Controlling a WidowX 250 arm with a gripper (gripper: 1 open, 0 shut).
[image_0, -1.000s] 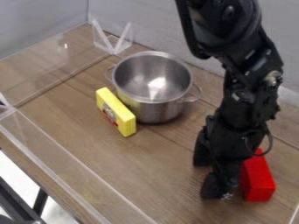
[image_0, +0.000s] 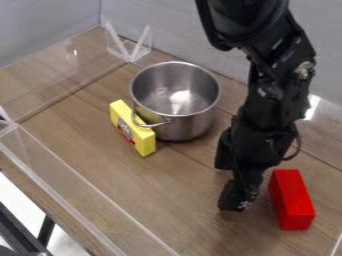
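The black gripper (image_0: 241, 185) hangs low over the wooden table, just left of a red block (image_0: 293, 199) at the right, apart from it. Whether its fingers are open or shut is hard to tell from this side, and I see nothing clearly held. A steel pot (image_0: 175, 92) with handles stands at the back, left of the arm. Against the pot's left side lies a yellow box (image_0: 132, 128) with a printed face.
The wooden table (image_0: 147, 200) is clear in the front middle and left. Clear plastic edging runs along the left side, and a pale wall stands behind. A transparent piece sits at the back near the wall.
The gripper has moved left and slightly up, away from the red block, which is now more fully visible. The pot has turned, its handle now at the front left, and the yellow box has not moved.
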